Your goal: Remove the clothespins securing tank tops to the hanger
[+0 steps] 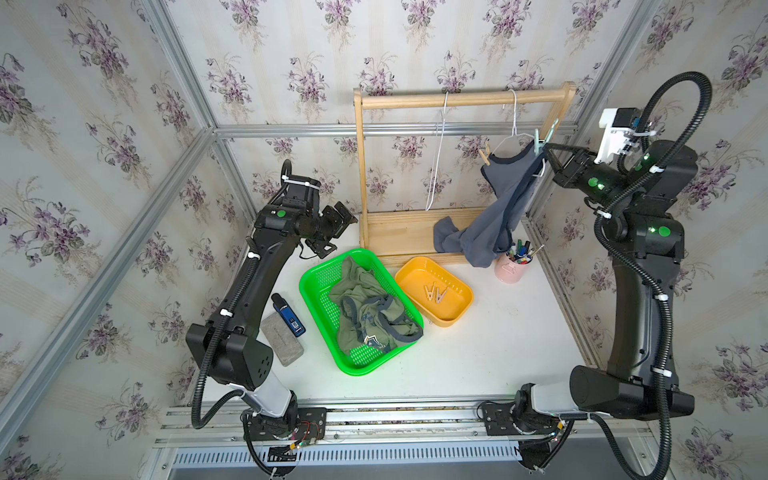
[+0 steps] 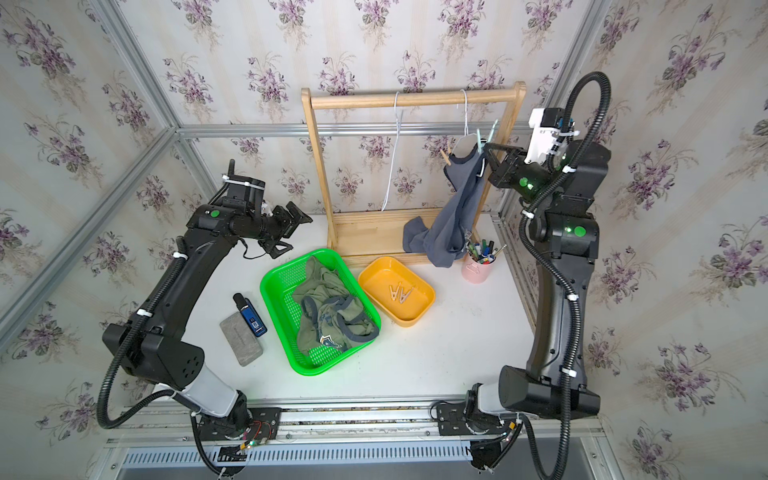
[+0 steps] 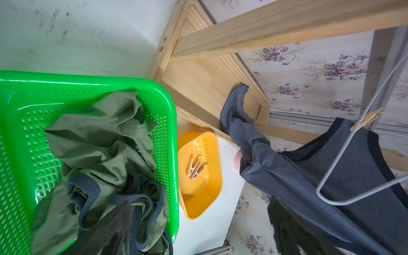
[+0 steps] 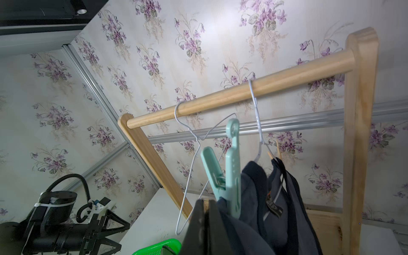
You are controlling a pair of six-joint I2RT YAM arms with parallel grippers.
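Observation:
A dark grey tank top [image 1: 504,184] hangs from a wire hanger [image 1: 514,120] on the wooden rack, its lower part on the rack's shelf. A wooden clothespin [image 1: 485,156] grips one shoulder; a mint clothespin [image 4: 233,165] sits on the other, beside my right gripper. That gripper is shut; whether it pinches fabric is unclear. My left gripper [image 1: 332,228] stands open and empty left of the rack. A yellow tray [image 1: 448,308] holds several loose clothespins [image 3: 194,165]. An olive tank top [image 1: 360,304] lies in a green basket [image 1: 320,280].
An empty hanger [image 1: 436,160] hangs mid-rail on the rack [image 1: 360,160]. A pink pen cup [image 1: 509,270] stands right of the shelf. A blue bottle [image 1: 289,318] and grey pad [image 1: 281,340] lie left of the basket. The front right table is clear.

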